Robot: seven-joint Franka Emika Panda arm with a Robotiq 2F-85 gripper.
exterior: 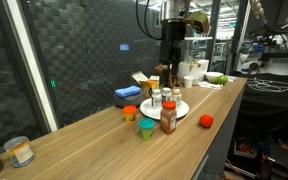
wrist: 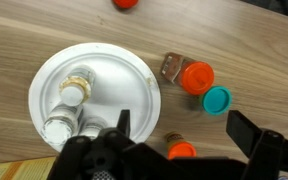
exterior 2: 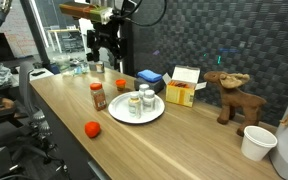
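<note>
My gripper is open above the counter, its dark fingers [wrist: 124, 120] wide apart with nothing held. In exterior view 1 the gripper [exterior: 171, 72] hangs over the plate area, and in exterior view 2 the gripper [exterior 2: 106, 62] is clear of the objects below. A white round plate [wrist: 59, 62] bears several white-capped bottles [wrist: 74, 88]. Beside it is a spice jar with an orange-red lid [wrist: 196, 77]. A teal cup [wrist: 216, 100] is close to that jar, and an orange cup [wrist: 181, 149] is partly visible near the lower edge. A red round object [exterior: 206, 121] lies near the counter's front edge.
Behind the plate are a blue cloth [exterior 2: 149, 76] and an open yellow-white box [exterior 2: 183, 85]. A toy deer [exterior 2: 236, 98] and a white cup [exterior 2: 256, 142] stand farther along. The wooden counter [exterior: 84, 140] has clear room left of the teal cup in exterior view 1.
</note>
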